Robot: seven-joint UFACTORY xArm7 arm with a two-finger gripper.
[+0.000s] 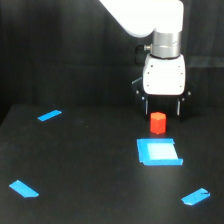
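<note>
A small red-orange block [158, 123] sits on the black table, just behind a blue-bordered white square [161, 152]. My white gripper [163, 110] hangs over the block, pointing down. Its dark fingers are hard to make out against the black backdrop, but they look spread wide, one to each side of the block, with their tips around or a little above its top. Nothing shows as gripped. Whether the fingers touch the block cannot be seen.
Strips of blue tape lie flat on the table: one at the back left [50, 115], one at the front left [24, 189] and one at the front right [196, 197]. A black curtain [60, 55] hangs behind. The table's left and middle are clear.
</note>
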